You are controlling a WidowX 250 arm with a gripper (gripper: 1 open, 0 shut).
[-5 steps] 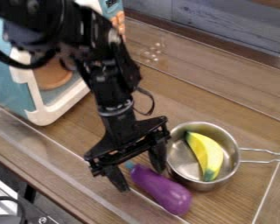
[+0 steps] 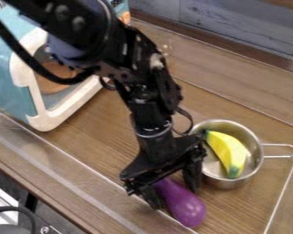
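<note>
My black gripper (image 2: 164, 177) is low over a purple eggplant (image 2: 186, 207) on the wooden counter, its fingers around the vegetable's upper end; whether they press on it is hard to tell. Just right of the gripper sits a steel pot (image 2: 234, 179) with a long handle, holding a yellow banana (image 2: 234, 154). The gripper hides part of the pot's left side and the eggplant's top.
A light blue and white toy appliance (image 2: 43, 112) stands at the upper left. The counter (image 2: 222, 87) is clear behind the pot, up to the back wall. A dark cable lies at the lower left.
The gripper has shifted slightly right and down onto the eggplant's upper end, and its fingers look closer together. The eggplant has moved slightly.
</note>
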